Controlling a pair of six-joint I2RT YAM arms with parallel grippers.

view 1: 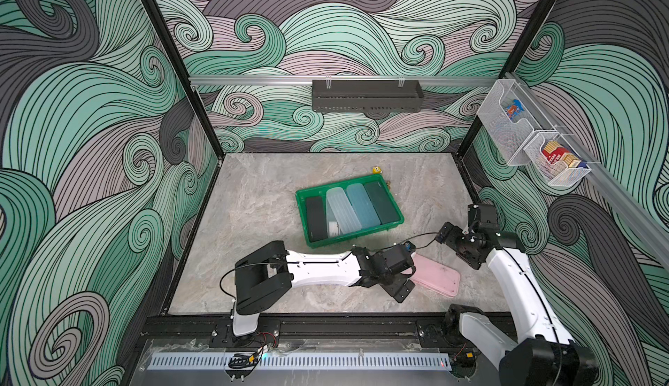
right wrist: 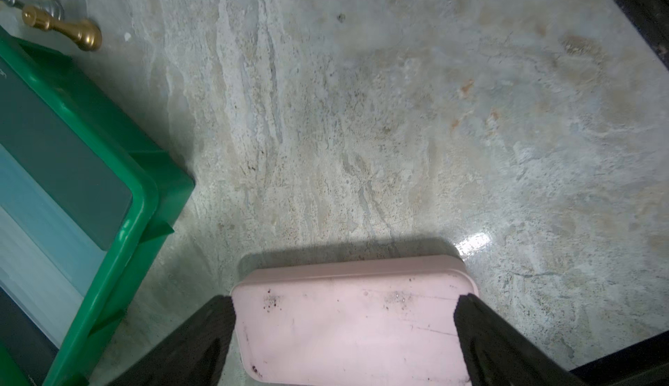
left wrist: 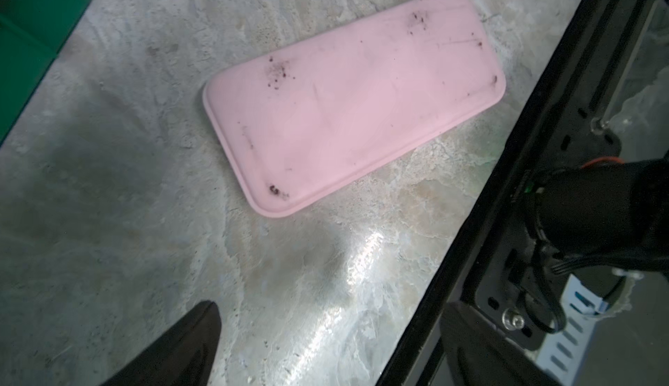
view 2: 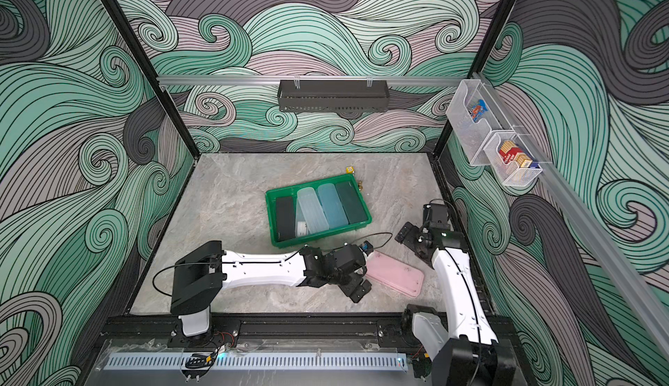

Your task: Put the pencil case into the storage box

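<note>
The pink pencil case (view 1: 437, 276) lies flat on the front right of the table, its left end partly covered by the left arm in both top views. In the left wrist view the whole case (left wrist: 355, 100) shows ahead of my open left gripper, apart from its fingers. My right gripper is open too, beyond the case's right end, with the case in its view between the fingers and nothing held. The green storage box (view 1: 302, 220) stands at the table's centre, holding a black case, a clear one, a blue one and a dark teal one side by side.
A small yellow item (view 1: 377, 170) and a brass piece (right wrist: 82, 34) lie behind the box's right corner. White mesh baskets (view 1: 512, 128) hang on the right wall, a black tray (view 1: 367, 95) on the back rail. The left part of the table is clear.
</note>
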